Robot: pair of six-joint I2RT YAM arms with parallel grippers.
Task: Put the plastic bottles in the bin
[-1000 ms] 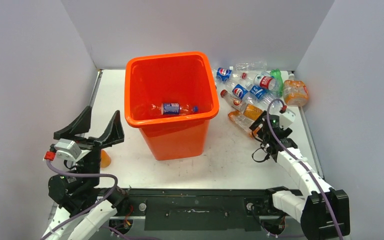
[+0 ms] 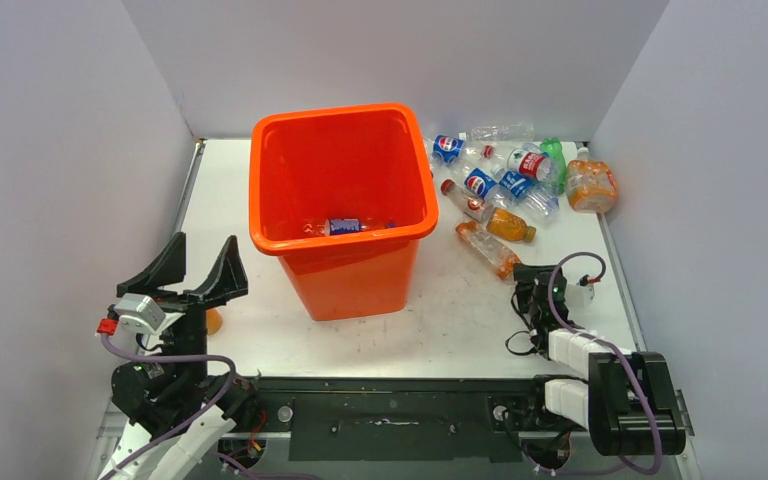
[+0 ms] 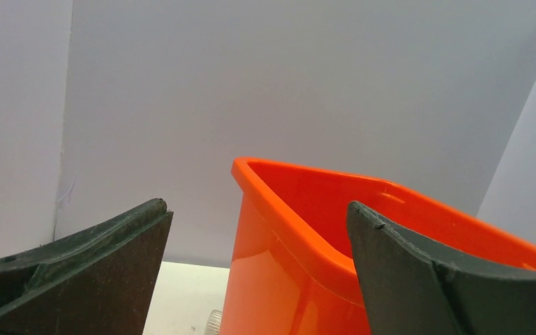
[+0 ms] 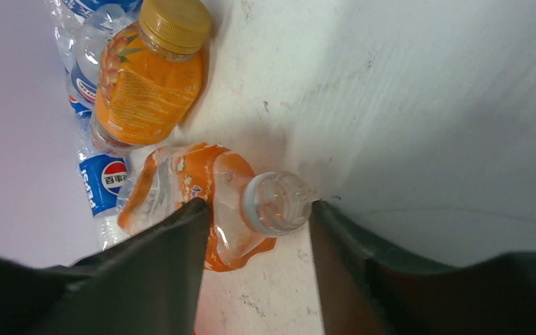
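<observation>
The orange bin point(image 2: 360, 285) stands mid-table, and a bottle with a blue label point(image 2: 343, 227) lies inside it. To the bin's right, a clear bottle with an orange label point(image 2: 487, 248) lies on the table. Its cap end point(image 4: 279, 202) shows between the fingers of my right gripper, whose fingers are part open; whether they touch it I cannot tell. My left gripper point(image 2: 198, 262) is open and empty, left of the bin, whose rim fills much of the left wrist view.
Just behind the orange-labelled bottle lies an orange juice bottle point(image 4: 150, 84) with a yellow cap. Several more bottles crowd the back right, including a green one point(image 2: 553, 160) and a large orange one point(image 2: 591, 186). The table point(image 2: 450, 330) is clear in front.
My right gripper has moved back toward the table's front edge, to the near end of the orange-labelled bottle. The left arm shifted slightly. The bottle in the bin rocked a little.
</observation>
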